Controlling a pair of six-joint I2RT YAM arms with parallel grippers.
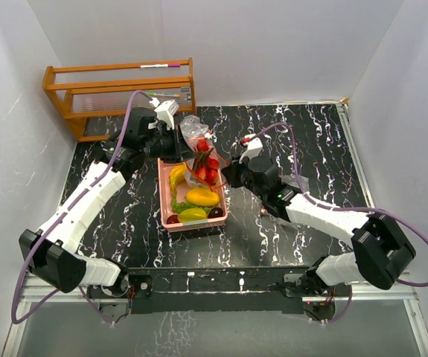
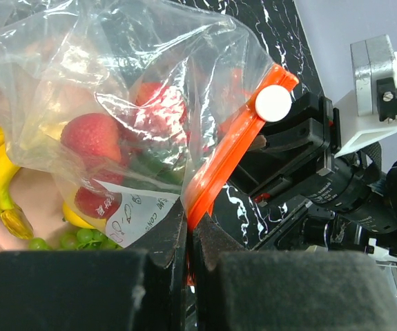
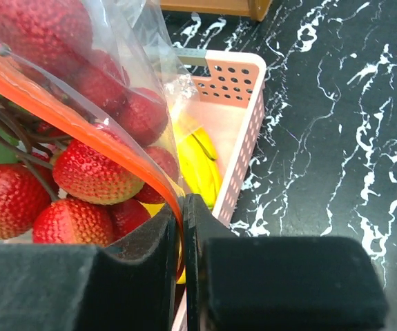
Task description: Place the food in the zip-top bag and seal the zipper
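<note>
A clear zip bag [image 2: 129, 48] with an orange zipper strip [image 2: 222, 155] and white slider [image 2: 273, 103] holds strawberries [image 3: 98, 172]. My left gripper [image 1: 185, 155] is shut on the zipper edge at one side of the bag's opening. My right gripper [image 1: 230, 172] is shut on the orange zipper edge on the other side. The bag sits over a pink basket [image 1: 165, 217] holding bananas [image 1: 176, 175], a mango [image 1: 202, 197], greens, yellow and dark fruit.
A wooden rack [image 1: 65, 97] stands at the back left. Another clear plastic bag [image 1: 301, 182] lies behind my right arm. The dark marble counter is free at the back right and front left.
</note>
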